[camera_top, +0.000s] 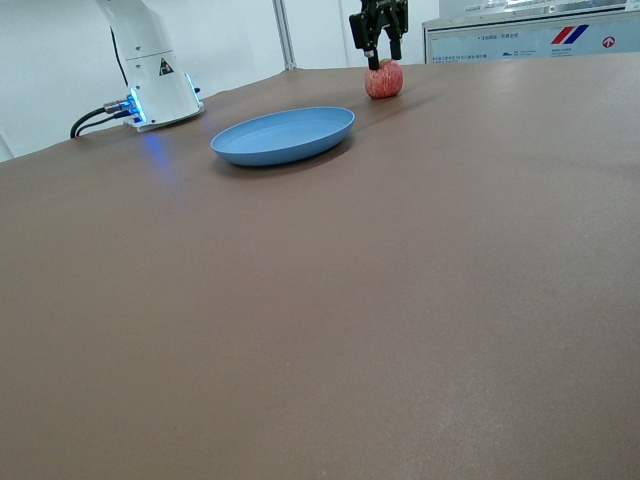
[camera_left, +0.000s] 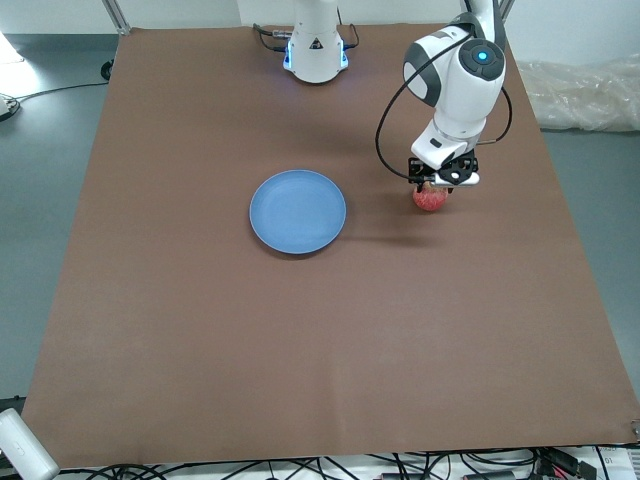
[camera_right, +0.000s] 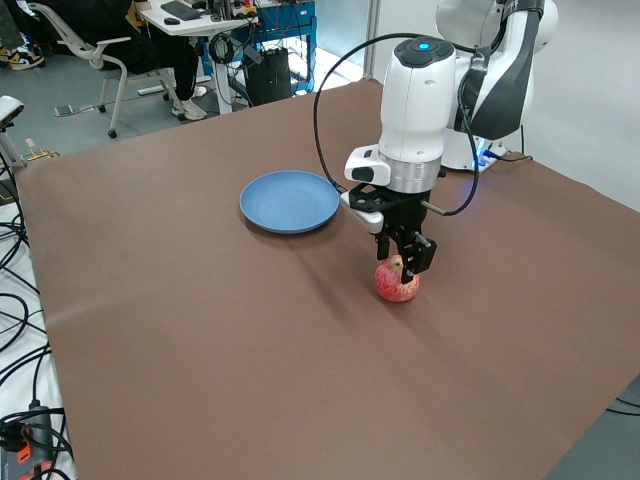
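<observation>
A red apple (camera_left: 430, 200) sits on the brown table. My black gripper (camera_right: 396, 262) hangs right over it, fingers spread around its top; in the top view the gripper (camera_top: 383, 52) is pointed down at the apple with a visible gap between its fingers. Whether the fingers touch the apple is unclear. A blue plate (camera_left: 298, 211) lies to the left of the apple in the left view, with nothing on it.
The brown table (camera_left: 320, 340) is largely clear toward the front. A white robot base (camera_left: 315, 55) with cables stands at the back. Cables and equipment run along the table's edge.
</observation>
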